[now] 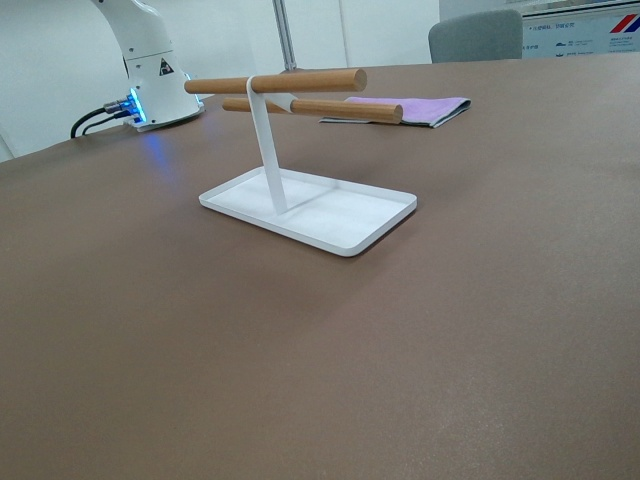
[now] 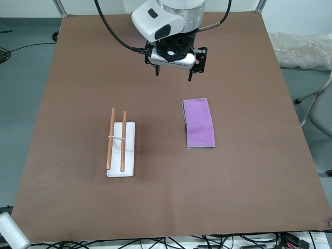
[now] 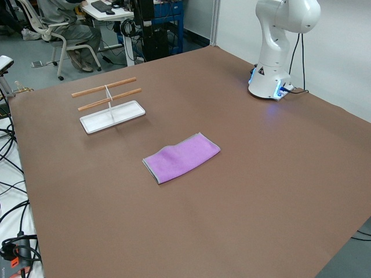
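My gripper [image 2: 173, 72] hangs at the back of the brown table in the camera left view, its black fingers pointing down and apart, with nothing visible between them. A folded purple cloth [image 2: 198, 123] [image 1: 420, 108] [image 3: 181, 156] lies flat on the table, in front of the arm. Beside it stands a white rack with two wooden bars [image 2: 123, 141] [image 1: 310, 110] [image 3: 109, 98] on a shallow white tray base [image 2: 120, 171] [image 1: 350, 220] [image 3: 119, 116]; the bars are empty.
The brown table [image 2: 223, 187] is otherwise clear. The white robot base [image 3: 268, 81] stands at its back edge with cables behind. More cables and equipment lie beyond the front edge, and a chair [image 2: 322, 106] stands off the table's side.
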